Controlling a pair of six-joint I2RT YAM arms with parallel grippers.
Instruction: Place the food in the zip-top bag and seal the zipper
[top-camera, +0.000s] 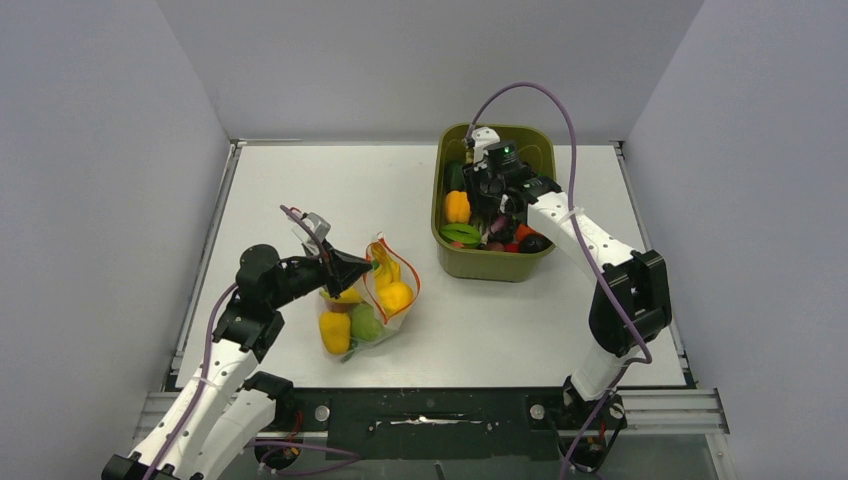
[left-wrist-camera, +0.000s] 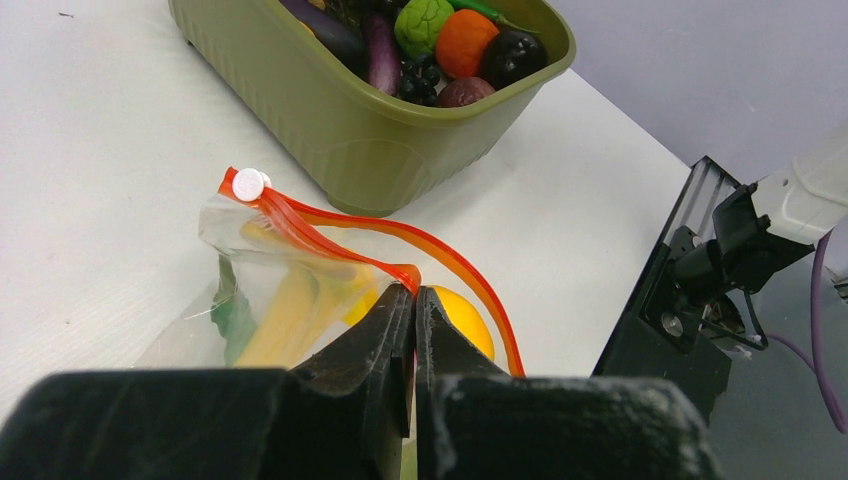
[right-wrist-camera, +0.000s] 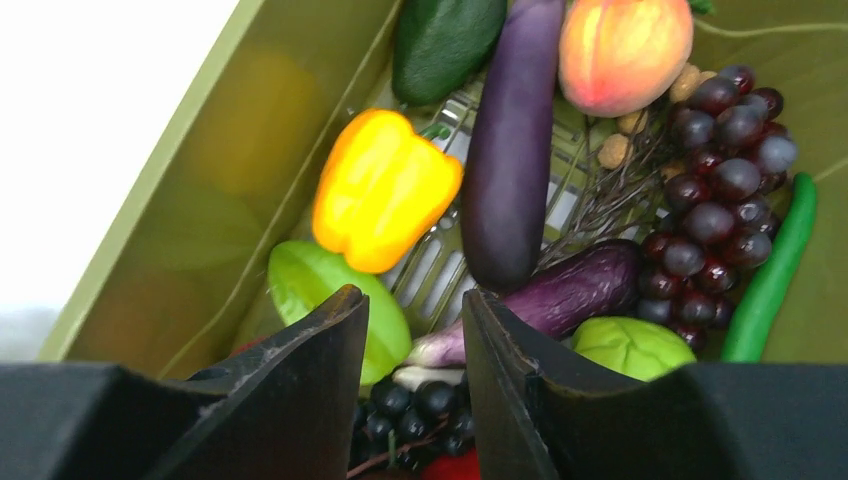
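Note:
The clear zip top bag (top-camera: 390, 316) with its orange-red zipper stands left of centre, mouth open, holding bananas (top-camera: 383, 272), a yellow pepper (top-camera: 335, 332), a green item (top-camera: 366, 323) and other food. My left gripper is shut on the thin zipper edge of the bag, with a white slider (left-wrist-camera: 248, 184) farther along that edge. Over the food bin, my right gripper has its fingers apart, with no item visible between the tips. Below it lie a green leafy-shaped vegetable (right-wrist-camera: 345, 300), a small eggplant (right-wrist-camera: 575, 290) and dark grapes (right-wrist-camera: 415, 405).
The olive green bin (top-camera: 490, 263) at the back right also holds a yellow pepper (right-wrist-camera: 385, 190), a long eggplant (right-wrist-camera: 510, 150), a peach (right-wrist-camera: 625, 50) and red grapes (right-wrist-camera: 730, 170). Its high walls surround the right gripper. White table is clear between bin and front edge.

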